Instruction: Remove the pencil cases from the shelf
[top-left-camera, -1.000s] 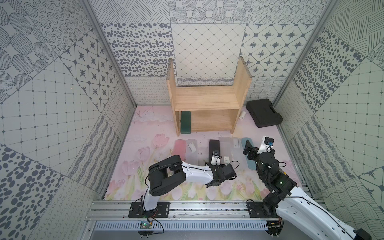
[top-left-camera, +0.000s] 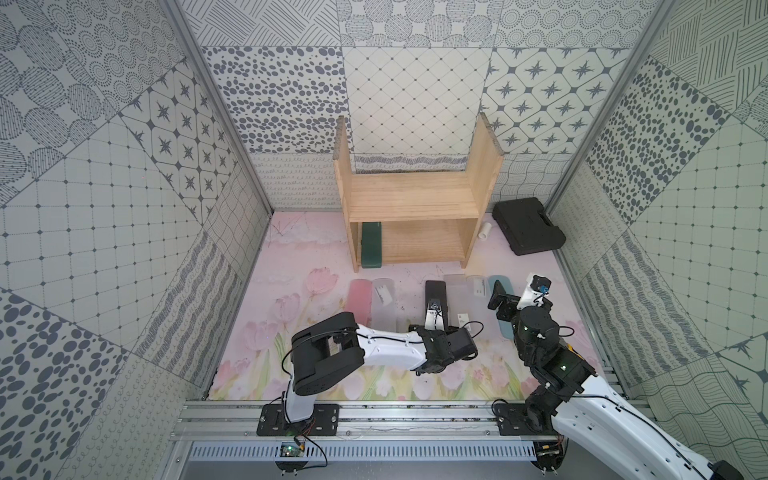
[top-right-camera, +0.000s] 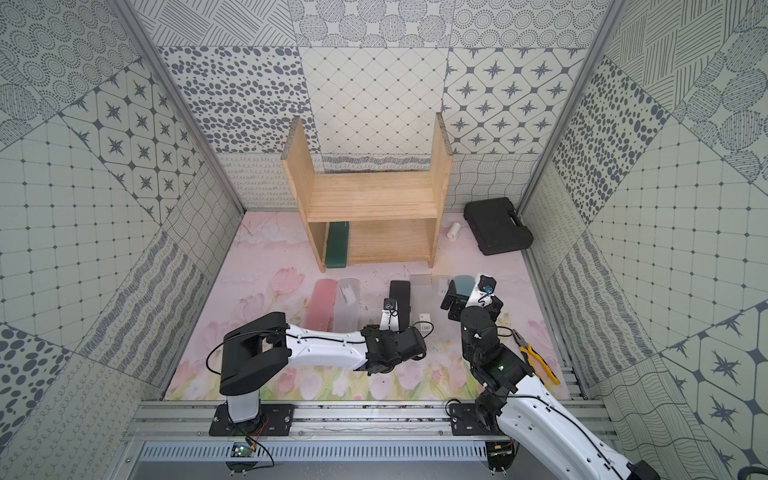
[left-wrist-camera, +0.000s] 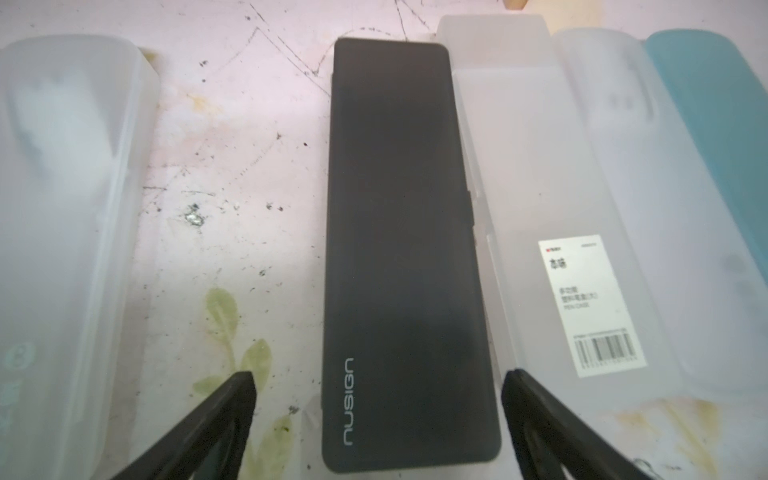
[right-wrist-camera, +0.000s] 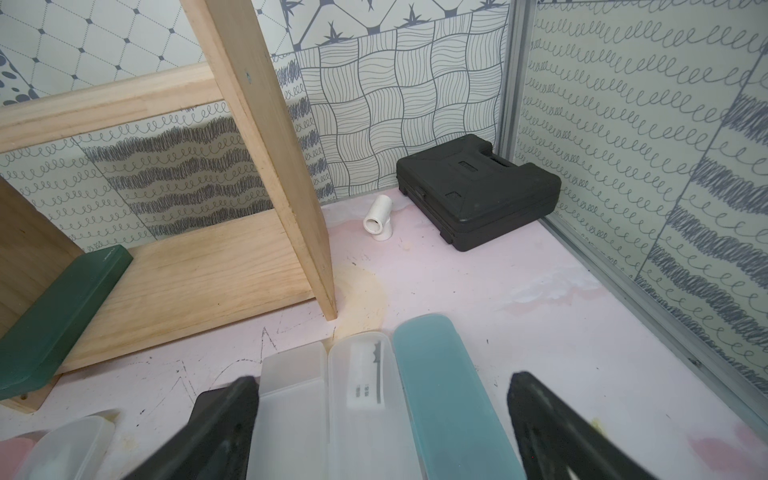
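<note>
A green pencil case lies at the left end of the shelf's lower board. In the left wrist view a black case lies flat on the table, its lettered end between the spread fingers of my open left gripper, with space either side. Against its right lie a labelled clear case, a second clear case and a teal case. Further left are another clear case and a pink one. My right gripper is open and empty above this row.
The wooden shelf has an empty upper board. To its right are a white pipe piece and a black toolbox. Pliers lie at the right edge. The table left of the pink case is clear.
The black case, its clear neighbours and the teal case have shifted slightly right. The right arm moved slightly.
</note>
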